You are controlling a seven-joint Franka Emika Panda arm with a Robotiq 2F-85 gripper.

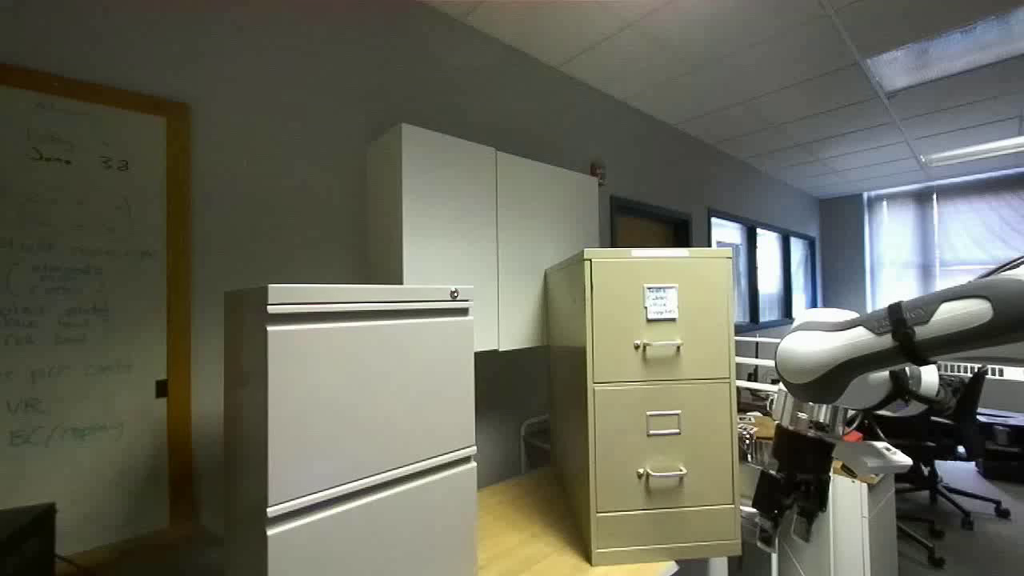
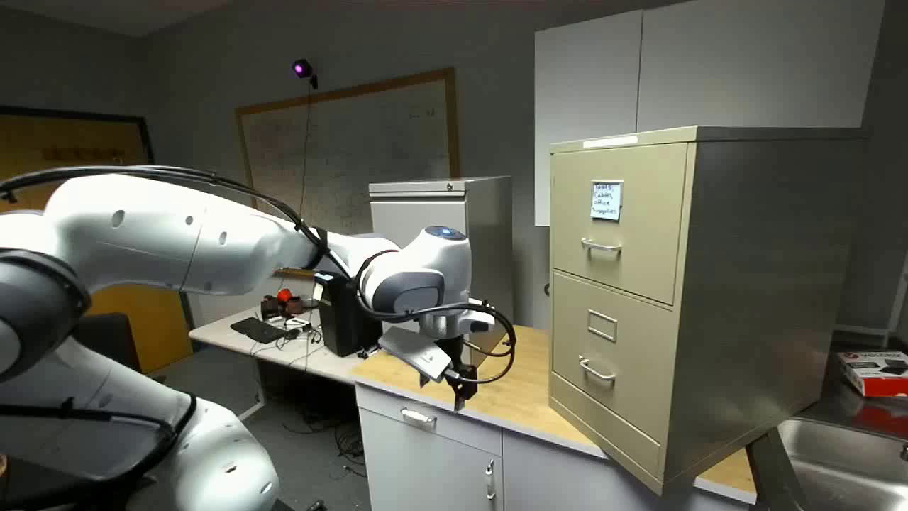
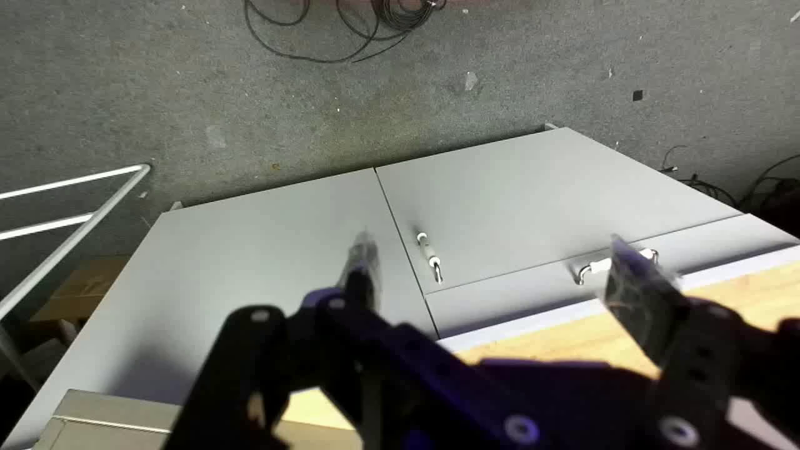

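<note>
My gripper is open and points downward, its two fingers wide apart with nothing between them. Below it, in the wrist view, are the front of a grey base cabinet (image 3: 517, 195), a door handle (image 3: 429, 257) and a drawer handle (image 3: 615, 266). In exterior view 2 the gripper (image 2: 443, 393) hangs near the front edge of the wooden countertop (image 2: 523, 375), left of the beige filing cabinet (image 2: 617, 341). Both drawers of that cabinet are shut, and a handwritten label (image 2: 606, 201) is on the upper one. Exterior view 1 has the gripper (image 1: 789, 518) right of the filing cabinet.
A light grey filing cabinet (image 1: 370, 403) stands at the counter's far end. Beyond the counter is a desk (image 2: 225, 333) with a black computer tower (image 2: 345, 315). A sink (image 2: 838, 455) lies right of the beige cabinet. Cables (image 3: 390, 19) lie on the floor.
</note>
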